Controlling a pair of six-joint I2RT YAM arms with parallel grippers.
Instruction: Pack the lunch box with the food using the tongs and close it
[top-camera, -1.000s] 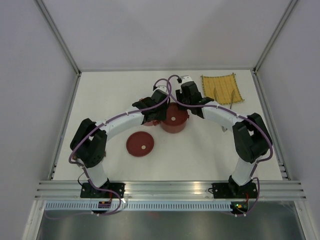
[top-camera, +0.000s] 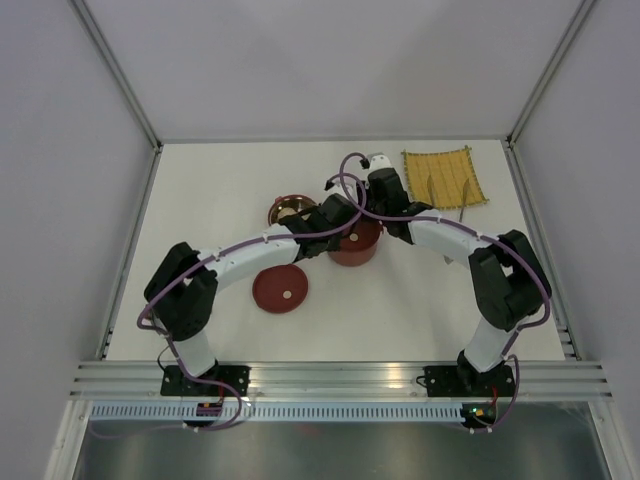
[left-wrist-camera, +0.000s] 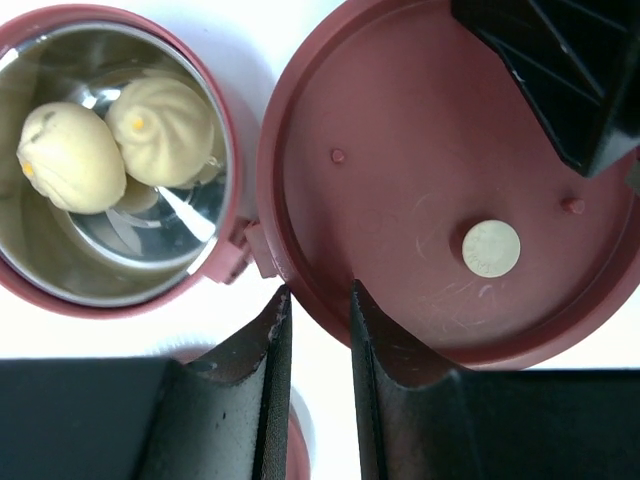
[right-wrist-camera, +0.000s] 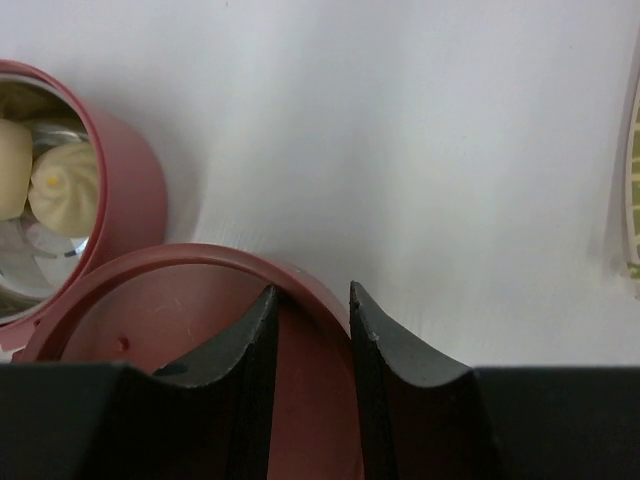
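In the left wrist view, an open red container (left-wrist-camera: 232, 160) with a metal inside holds two pale buns (left-wrist-camera: 160, 125). Just right of it is a second red container (top-camera: 355, 254), topped by a round dark red lid (left-wrist-camera: 400, 180) with a white knob. My left gripper has its fingers apart at the left of this lidded container, its rim passing between the tips. My right gripper straddles the rim on the far right side. Whether either grips it firmly is unclear. Another dark red lid (top-camera: 275, 291) lies flat on the table.
A yellow woven mat (top-camera: 447, 165) with utensils (top-camera: 464, 195) lies at the back right. Both arms reach in close together over the table's middle. The front right of the white table (top-camera: 430, 310) is clear.
Over the last moments the lidded container has shifted slightly right, both grippers shifting along with it. The left forearm has uncovered more of the container with buns. The loose lid has stayed put.
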